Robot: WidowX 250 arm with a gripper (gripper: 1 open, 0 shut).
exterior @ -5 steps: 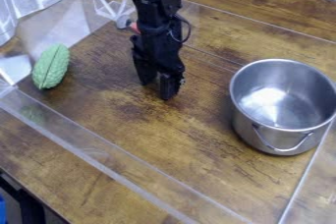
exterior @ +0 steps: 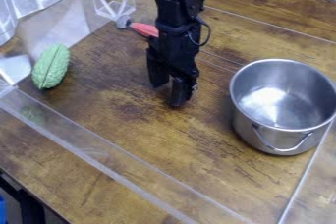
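Note:
The black robot arm reaches down from the top to the middle of the wooden table, its gripper (exterior: 172, 84) low over the surface; its dark fingers blur together, so their opening and anything between them cannot be made out. A pink-red object (exterior: 143, 29) lies just behind the arm, partly hidden. A bumpy green bitter gourd (exterior: 50, 67) lies at the left. A steel pot (exterior: 281, 105) stands at the right, apart from the gripper.
Clear plastic edging (exterior: 118, 165) crosses the lower left of the table (exterior: 171, 159). A white object (exterior: 14, 69) sits at the far left edge. The front middle and back right of the table are bare.
The arm and gripper have shifted slightly to the right, uncovering more of the pink-red object behind. The bitter gourd and pot have not moved.

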